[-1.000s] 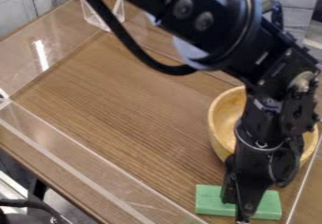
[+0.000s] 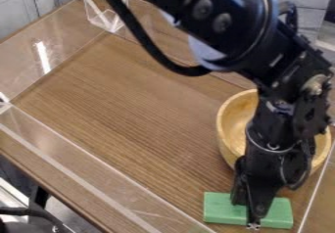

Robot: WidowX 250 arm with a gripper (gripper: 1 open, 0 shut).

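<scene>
My black gripper (image 2: 254, 200) is low at the lower right, its fingertips down on a green block (image 2: 225, 207) lying flat on the wooden surface. The fingers look close together; whether anything is between them is hard to see. Behind the gripper sits a yellow round bowl (image 2: 234, 121), partly hidden by the arm.
The wooden surface (image 2: 118, 110) is clear across the middle and left, bordered by transparent edges. A small clear object (image 2: 105, 10) stands at the upper left. A dark cable lies outside the edge at the lower left.
My gripper has shifted very slightly at the green block; otherwise the scene looks the same.
</scene>
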